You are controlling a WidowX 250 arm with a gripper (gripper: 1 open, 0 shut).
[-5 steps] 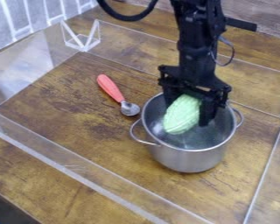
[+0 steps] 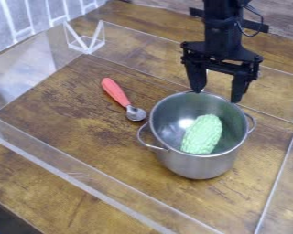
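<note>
A steel pot (image 2: 198, 160) with two side handles stands on the wooden surface, with a pale green oblong object (image 2: 201, 133) lying inside it. Above the pot's back rim hangs my black gripper (image 2: 219, 91), open, its two fingers spread with nothing between them.
A red-handled scoop (image 2: 114, 92) lies left of the pot. A clear plastic corner piece (image 2: 84, 40) stands at the back left. Clear plastic walls edge the work area; the wood to the left is mostly free.
The green object, held in my gripper about a second ago, now rests inside the pot. My gripper is in sharper view, higher than a second ago, with nothing in it.
</note>
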